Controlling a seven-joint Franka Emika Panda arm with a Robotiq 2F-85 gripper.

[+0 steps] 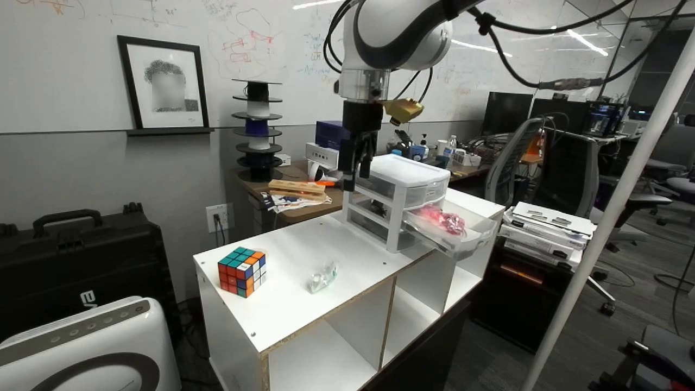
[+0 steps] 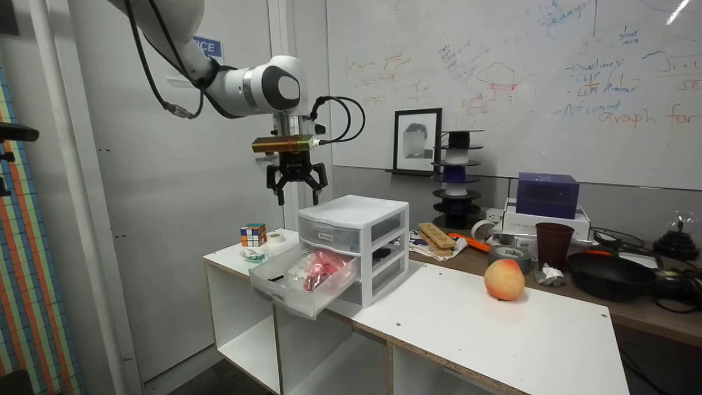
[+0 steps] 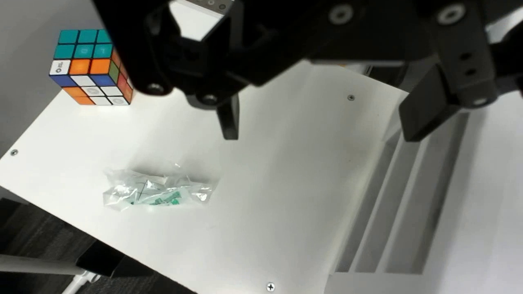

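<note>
My gripper [image 2: 298, 201] hangs above the white shelf, near the drawer unit [image 2: 352, 205], its fingers wide apart. Nothing shows between its fingers in the wrist view. A clear plastic packet with green bits [image 3: 157, 190] lies on the bare shelf top, below and to one side of the gripper. Beyond it sits a Rubik's cube [image 1: 242, 271] near the shelf's end. The unit's middle drawer [image 2: 294, 302] is pulled out, with pink and whitish packets [image 2: 322, 269] inside.
A peach [image 2: 504, 280] rests on the shelf [image 2: 454, 329] on the other side of the drawer unit. Spools [image 1: 257, 130], a dark cup [image 2: 554, 244] and a pan [image 2: 612, 273] stand on the desk behind. Shelf top around the packet is clear.
</note>
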